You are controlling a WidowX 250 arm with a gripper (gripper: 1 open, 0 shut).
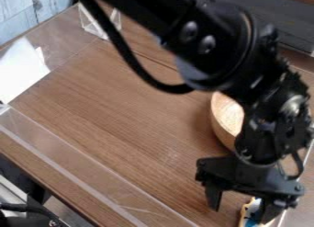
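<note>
My black gripper [245, 196] is low at the right front of the wooden table, open, directly over a small blue, white and yellow fish-shaped toy [252, 215], which it largely hides. Behind the arm, a light wooden bowl [225, 116] is partly visible at the right, mostly covered by the arm.
The middle and left of the table [123, 130] are mostly clear. A white paper-like sheet [18, 70] lies at the left edge, and a clear acrylic piece [98, 24] stands at the back left, partly behind a cable. Clear strips run along the front edge.
</note>
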